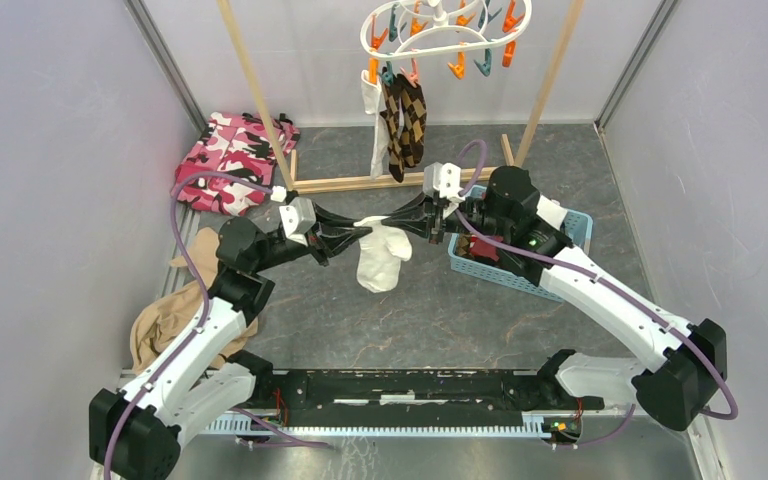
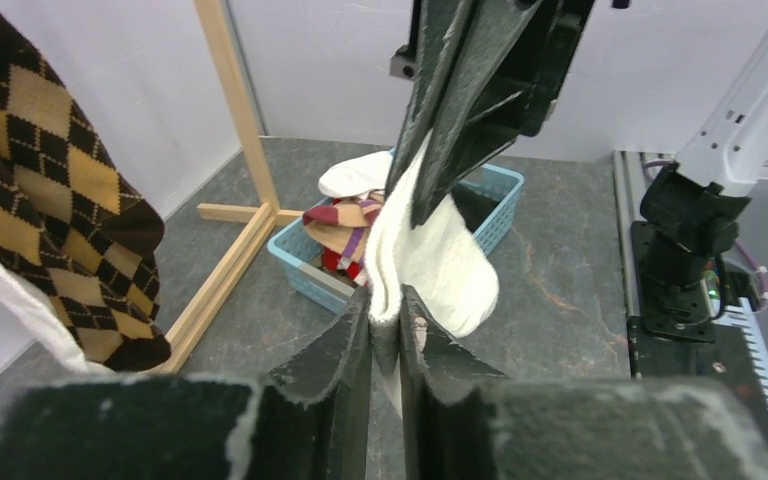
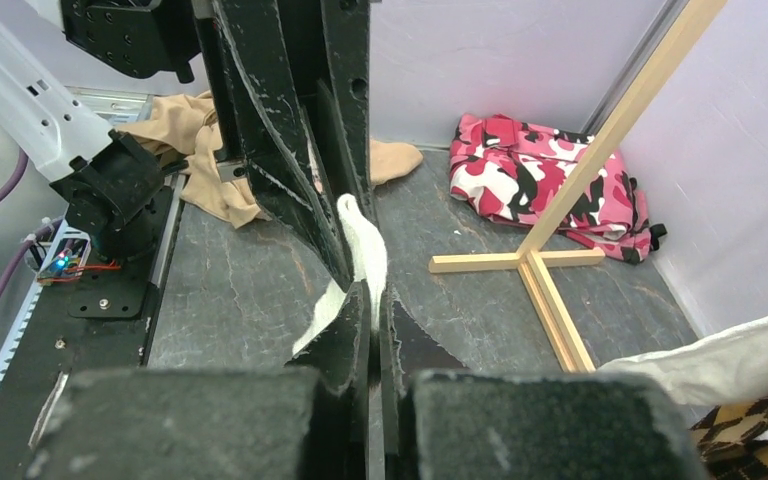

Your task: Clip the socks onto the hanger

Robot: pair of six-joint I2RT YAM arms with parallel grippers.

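The white sock (image 1: 380, 262) hangs between my two grippers near the middle of the top view, above the floor. My right gripper is shut on its upper edge. From the other side my left gripper has its fingers (image 2: 345, 345) drawn together around the sock's edge, cloth showing between them. Higher up hangs the white round hanger (image 1: 447, 45) with orange, teal and pink clips. A white sock (image 1: 371, 95) and brown argyle socks (image 1: 405, 125) hang from clips at its left side.
A blue basket (image 1: 515, 278) holding clothes stands under the right arm. Pink camouflage cloth (image 1: 232, 160) lies at the back left, tan cloth (image 1: 165, 325) by the left arm. A wooden frame (image 1: 360, 184) stands behind. The floor in front is clear.
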